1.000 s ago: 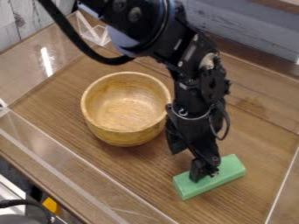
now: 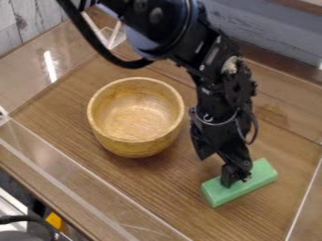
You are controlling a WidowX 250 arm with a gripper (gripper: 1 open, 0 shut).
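My black gripper (image 2: 221,151) hangs down over the table, its lower fingertips at the middle of the far long edge of a light green rectangular block (image 2: 251,188), which lies flat on the wooden table at the lower right. The gripper appears open; whether both fingers touch the block is hard to tell, as the dark mechanism overlaps it.
A yellow wooden bowl (image 2: 132,99) stands left of the gripper. The wooden table (image 2: 75,179) is bare at the left and right. A black cable lies at the bottom left corner, and a pale wall rises at the top left.
The green block has shifted gradually to the right and slightly up in the view, and the gripper has moved the same way along with it. The bowl is unmoved.
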